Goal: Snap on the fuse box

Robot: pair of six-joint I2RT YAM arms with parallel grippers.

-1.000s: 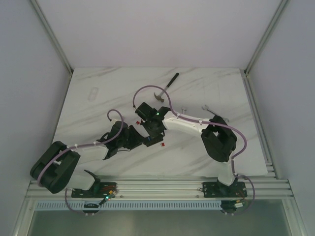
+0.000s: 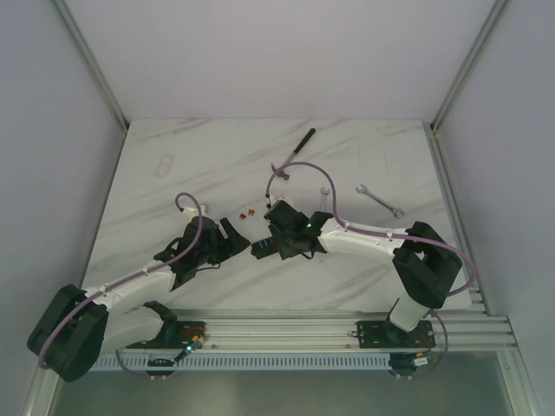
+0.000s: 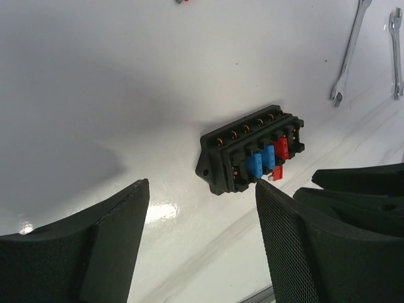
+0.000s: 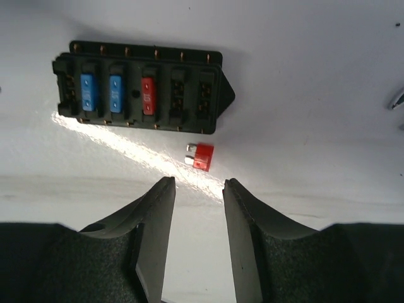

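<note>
The black fuse box [image 3: 246,151] lies on the white table, holding two blue fuses and a red fuse [image 4: 148,96]; some slots on it are empty. A loose red fuse [image 4: 202,157] lies just beside it, below it in the right wrist view. My right gripper is above that loose fuse, fingers apart with nothing between the fingertips. My left gripper [image 2: 231,238] stands open just left of the fuse box, its fingers framing the box in the left wrist view, holding nothing.
A hammer [image 2: 299,145] lies at the back. Two wrenches [image 2: 379,200] lie to the right, one partly behind my right arm. Small red pieces [image 2: 243,216] lie behind the box. The back of the table is mostly clear.
My right gripper has moved right and toward the front, from over the fuse box to the loose fuse beside it. My left arm has shifted slightly toward the front, its gripper staying left of the box.
</note>
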